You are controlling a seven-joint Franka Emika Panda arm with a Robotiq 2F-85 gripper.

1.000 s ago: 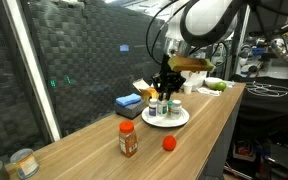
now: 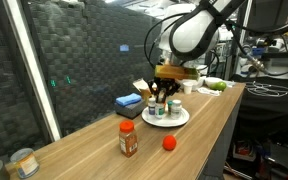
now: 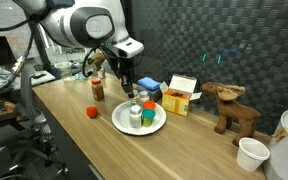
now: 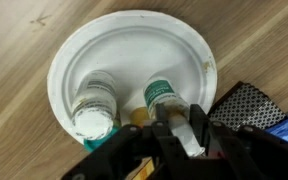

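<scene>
On the counter, a white plate (image 4: 62,62) carries several small bottles. My gripper is over the plate's edge, shut on a small white bottle with a green band (image 4: 161,92); the black fingers hide part of it. Whether its base touches the plate is unclear. A second white bottle (image 4: 94,105) stands apart from the fingers on the same plate. In exterior view 2 the gripper (image 3: 131,86) points down over the plate (image 3: 121,121), where a white bottle (image 3: 136,113) and a green container (image 3: 149,117) stand.
A red-lidded jar (image 2: 128,138) and a red ball (image 2: 169,143) sit nearer the front of the counter. Behind the plate are a yellow-and-white box (image 3: 179,95) and a blue item (image 3: 149,83). A brown moose toy (image 3: 234,110) and white cup (image 3: 252,153) stand farther along.
The gripper has come down and slightly left onto the bottles on the plate. The plate, jar and red ball remain in place.
</scene>
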